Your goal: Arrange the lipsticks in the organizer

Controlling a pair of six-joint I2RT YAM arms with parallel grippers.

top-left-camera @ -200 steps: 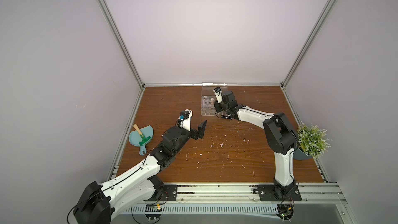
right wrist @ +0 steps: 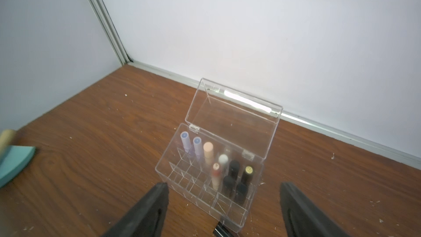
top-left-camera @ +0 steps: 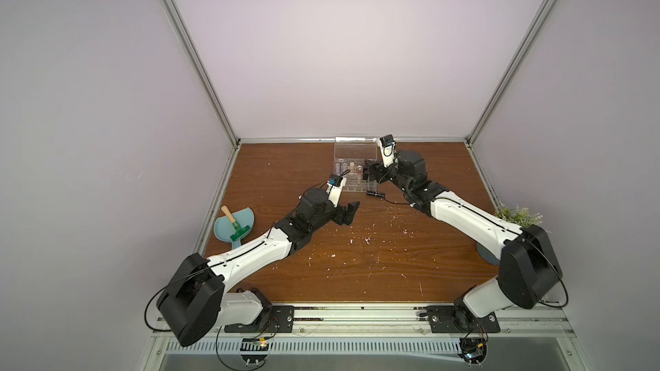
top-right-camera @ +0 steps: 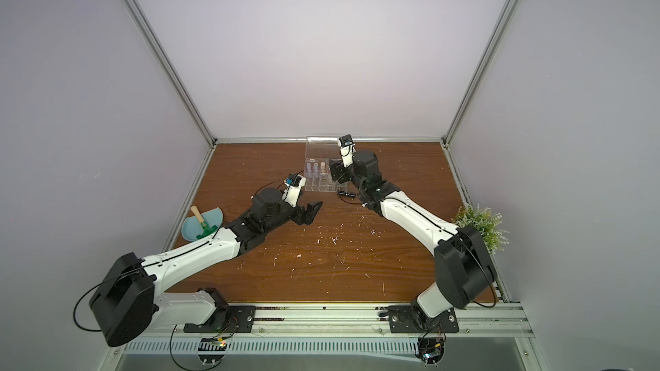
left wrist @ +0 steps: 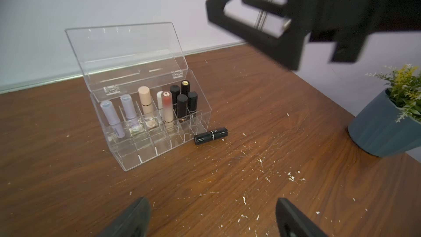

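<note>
The clear organizer stands at the back of the table with its lid up. Several lipsticks are upright in it: two lilac, one beige, one white, one red-topped and several black. Another black lipstick lies on the table beside the organizer's front right corner. Above and right of the organizer hangs my right gripper, its fingers apart with nothing between them. My left gripper is open and empty over the table, in front of the organizer.
A blue dustpan with a green brush lies at the left edge, and a potted plant stands at the right. Small white scraps litter the table's middle. The right arm passes over the right half.
My right gripper has moved up and to the right off the organizer. The left gripper has come farther forward and right, toward the organizer.
</note>
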